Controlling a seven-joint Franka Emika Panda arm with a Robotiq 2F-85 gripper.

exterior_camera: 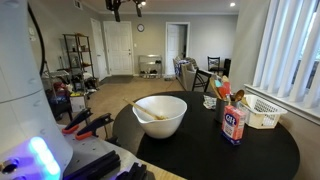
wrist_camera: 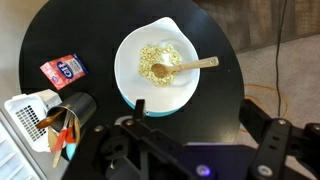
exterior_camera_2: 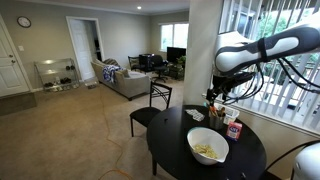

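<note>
A white bowl [exterior_camera: 167, 126] stands on the round black table, with a wooden spoon [wrist_camera: 195, 65] resting across its rim. Pale, crumbly food [wrist_camera: 154, 58] lies inside it, clearest in the wrist view. High above the table, my gripper points down with its fingers wide apart and nothing between them. It is apart from the bowl. A red, white and blue package [exterior_camera: 233, 123] stands on the table beside the bowl. Behind that package is a dark holder [wrist_camera: 80, 103] filled with utensils.
Near the window side sits a white slatted basket [exterior_camera: 262, 112]. A dark chair [exterior_camera_2: 158, 97] stands close to the table's edge. The black tabletop [exterior_camera: 190, 155] has bare room in front of the bowl and package.
</note>
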